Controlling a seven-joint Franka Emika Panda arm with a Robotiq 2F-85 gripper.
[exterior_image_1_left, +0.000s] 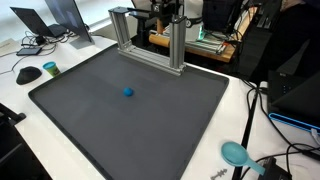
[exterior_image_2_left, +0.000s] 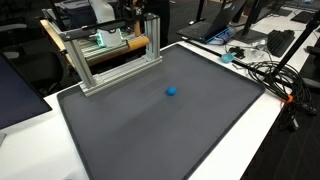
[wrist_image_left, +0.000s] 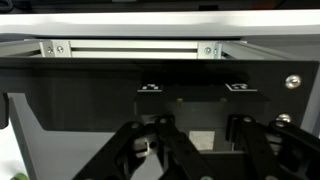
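Observation:
In the wrist view my gripper is in front of a long black panel. Its finger pads are shut, with the handle of a wooden mallet between them that is hidden in this view by my gripper. A metal frame with light posts stands at the back edge of the grey table mat. A small blue object lies on the mat, well away from the frame; it shows in exterior view 2 as well.
A teal ladle-like object lies on the white table at the near right. A green-blue cup and a dark round object stand at the left, with laptops behind. Most of the mat is bare.

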